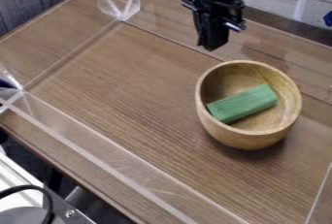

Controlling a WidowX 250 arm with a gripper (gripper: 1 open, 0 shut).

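A round wooden bowl (248, 121) sits on the right side of the table, with a green rectangular block (244, 102) lying inside it. My black gripper (211, 36) hangs above and behind the bowl, near the top middle of the view, apart from it. It appears shut, with nothing visible between its fingers.
Brown wooden table (104, 92) with clear tape or plastic strips along the left and front. A small clear plastic piece (119, 3) is at the back left. A dark and white object lies at the lower left edge. The middle and left of the table are free.
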